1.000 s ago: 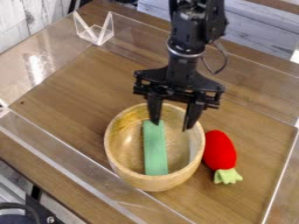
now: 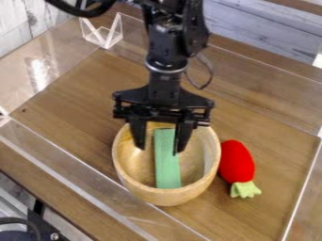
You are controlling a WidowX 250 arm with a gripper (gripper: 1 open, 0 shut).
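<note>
A wooden bowl (image 2: 193, 188) holds a green elongated block (image 2: 168, 169) along its middle. Something whitish is partly visible at the bowl's right inner side. My black gripper (image 2: 160, 143) is over the back half of the bowl, its two fingers pointing down on either side of the block's upper end and apart from each other. Whether they touch the block is unclear. A red radish-like vegetable with a green top (image 2: 238, 165) lies just right of the bowl.
The wooden table (image 2: 82, 108) is mostly clear to the left and behind. A clear angular holder (image 2: 101, 30) stands at the back left. Transparent edging runs along the near left side.
My gripper has come forward and lower over the bowl, moving left from its place a second ago, with its fingers now spread around the block's upper end.
</note>
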